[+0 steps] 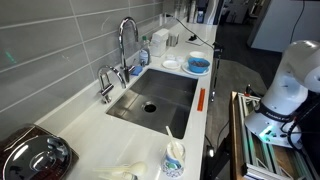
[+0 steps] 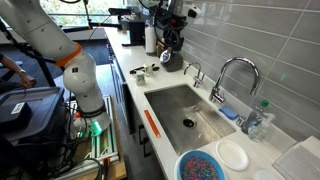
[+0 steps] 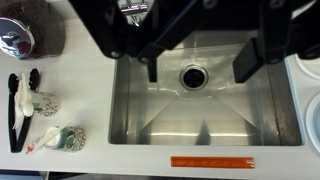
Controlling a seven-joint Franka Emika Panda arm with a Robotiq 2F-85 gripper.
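Note:
My gripper hangs above the steel sink, its two dark fingers apart with nothing visible between them. Below the gap, the sink's floor and round drain show. On the counter along the sink's edge lies an orange-red strip. Two patterned cups, one beside the other, stand left of the sink in the wrist view with pale utensils in or against them. Exterior view 2 has the dark arm end high over the counter; exterior view 1 does not show the gripper.
A dark pot with a glass lid stands at the near left. Beyond the sink are a blue bowl with food and white plates. The tall faucet rises by the tiled wall. Black tongs lie near the cups.

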